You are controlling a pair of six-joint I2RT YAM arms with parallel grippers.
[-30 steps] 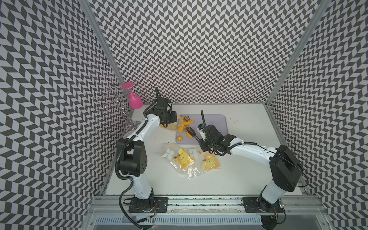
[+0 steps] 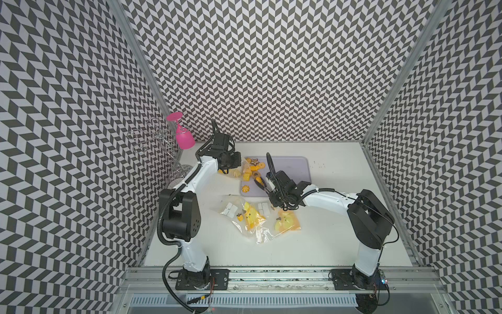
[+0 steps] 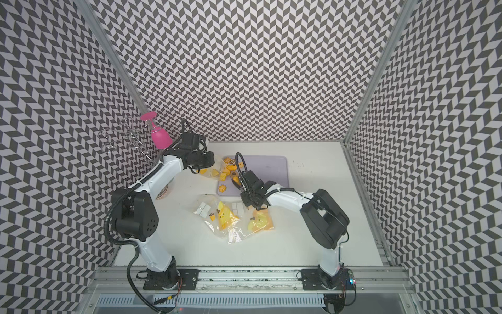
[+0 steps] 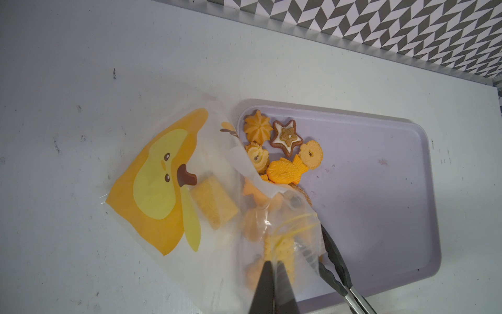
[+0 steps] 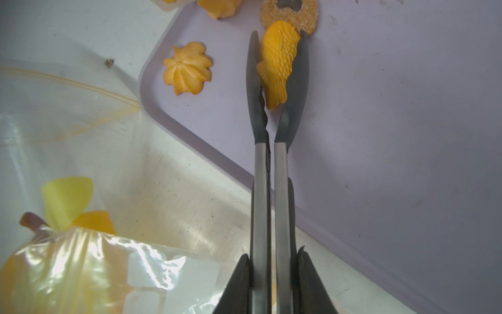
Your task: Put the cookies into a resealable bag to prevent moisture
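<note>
Grey-tipped metal tongs (image 5: 280,178) are in my right gripper, which is shut on their arms. The tong tips stand on either side of an orange fish-shaped cookie (image 5: 279,57) over the lilac tray (image 5: 376,157). My left gripper is shut at the edge of a clear resealable bag (image 4: 167,188) with a yellow animal print; the thin film reaches its fingertips. The bag overlaps the tray's left end, and a yellow block-like cookie (image 4: 213,201) shows through it. More cookies lie at that end, including a star cookie (image 4: 286,137) and a flower-shaped cookie (image 5: 188,69).
Other printed clear bags (image 2: 251,217) lie on the table in front of the tray. A pink goblet (image 2: 184,137) hangs on a wire rack at the back left. The tray's right half and the table to its right are clear.
My right arm has shifted slightly left. The left arm and the bag have stayed still.
</note>
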